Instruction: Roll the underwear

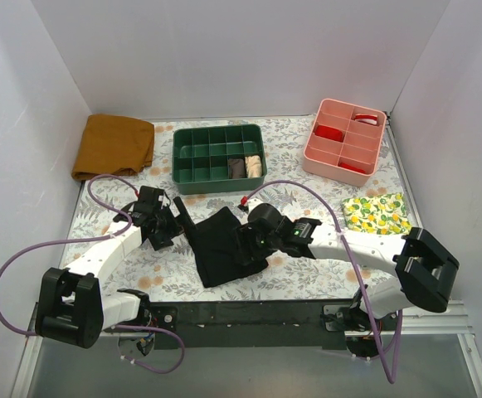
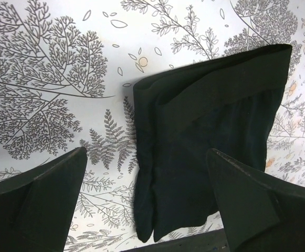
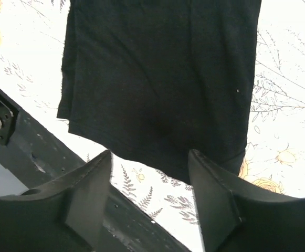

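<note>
The black underwear (image 1: 220, 245) lies folded flat into a rough rectangle at the middle front of the table. In the left wrist view its waistband edge (image 2: 231, 86) shows as folded layers. My left gripper (image 1: 175, 225) is open above the cloth's left side, and its fingers (image 2: 252, 194) stand wide apart with the near fold of the garment between them from the camera's angle. Over the right part of the cloth is my right gripper, its fingers (image 3: 86, 197) apart. Beneath them runs the garment's lower edge, not gripped. The right arm hides some of the fabric from above.
A green divided box (image 1: 191, 187) with two rolled items stands behind the underwear. Further right are a pink divided box (image 1: 310, 157) and a yellow patterned cloth (image 1: 377, 214). A brown folded cloth (image 1: 114, 145) lies at the back left. The black front rail (image 1: 241, 312) borders the table.
</note>
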